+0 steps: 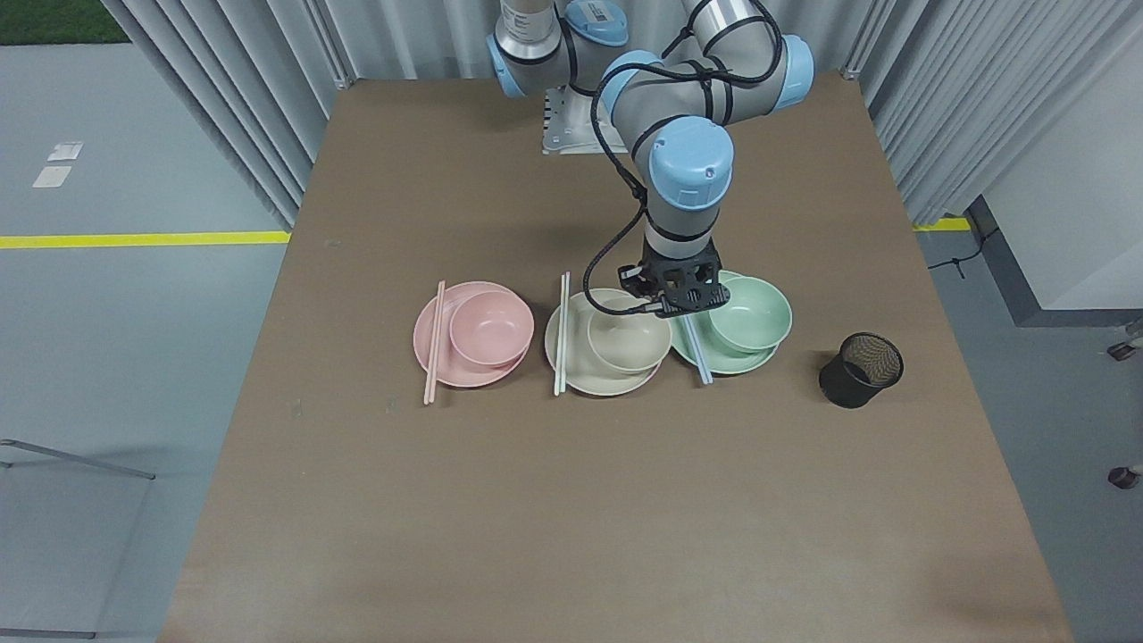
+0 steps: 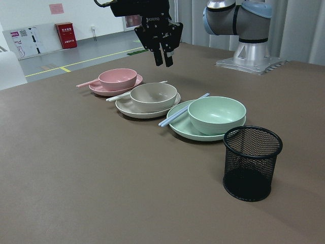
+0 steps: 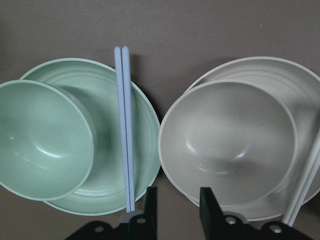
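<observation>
My gripper is open and empty, above the gap between the green and cream settings. The green plate (image 3: 102,200) holds a green bowl (image 3: 40,140) and light blue chopsticks (image 3: 125,125); their near ends lie behind my left finger in the wrist view. The cream plate (image 3: 255,70) holds a cream bowl (image 3: 225,140) and white chopsticks (image 3: 303,182). The pink plate (image 1: 452,373) holds a pink bowl (image 1: 490,327) and pink chopsticks (image 1: 435,343) at the left of the row.
A black mesh cup (image 1: 859,370) stands right of the row. The table (image 1: 611,504) is bare in the front and along both sides. The arm's base stands on a metal plate (image 2: 251,68) at the back.
</observation>
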